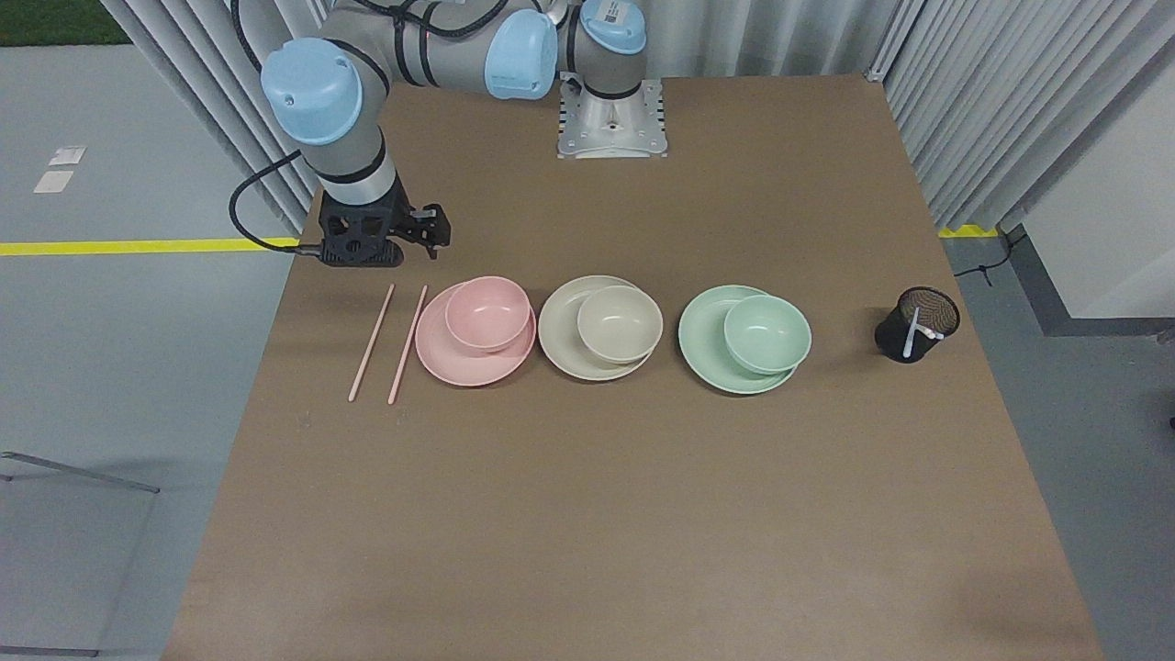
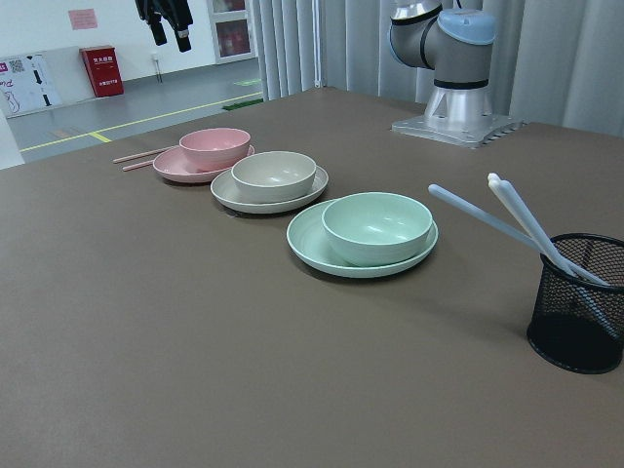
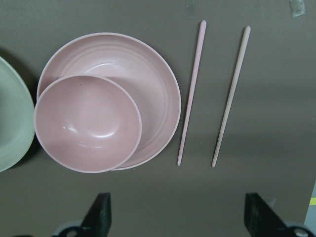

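My black gripper (image 1: 409, 233) is raised at the back left of the brown table; in the wrist view its fingers (image 3: 98, 215) stand wide apart, with nothing visible between them. A pink bowl (image 1: 487, 310) sits on a pink plate (image 1: 452, 364), with two pink chopsticks (image 1: 408, 347) lying side by side to the left. A cream bowl (image 1: 620, 319) rests on a cream plate (image 1: 562, 319), and a green bowl (image 1: 767, 329) on a green plate (image 1: 705, 341). At the right a black mesh cup (image 2: 575, 341) holds pale sticks (image 2: 531, 224).
The robot base (image 1: 611, 127) stands at the back of the table (image 1: 628, 496). The front half of the table is clear. A curtain lines the back, and the floor shows beyond both side edges.
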